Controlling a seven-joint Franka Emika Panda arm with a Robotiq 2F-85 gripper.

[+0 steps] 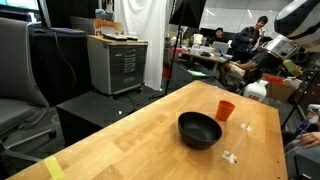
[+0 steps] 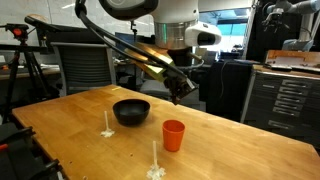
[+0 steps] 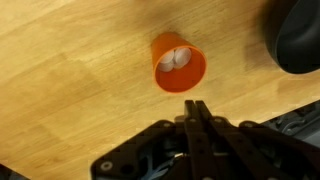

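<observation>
An orange cup (image 3: 180,65) stands upright on the wooden table, and two whitish round pieces (image 3: 180,58) lie inside it in the wrist view. My gripper is above the table, apart from the cup, with its dark fingers close together. A black bowl (image 1: 199,130) rests on the table near the cup; part of it enters the upper right of the wrist view. In exterior view 2 the cup (image 2: 173,135) stands below and in front of the arm.
Two thin white items, one (image 2: 155,163) near the cup and another (image 2: 107,125) near the bowl, are on the table. Much of the wooden tabletop (image 1: 110,150) is bare. A drawer cabinet (image 1: 117,65) and an office chair (image 1: 22,100) are beyond it.
</observation>
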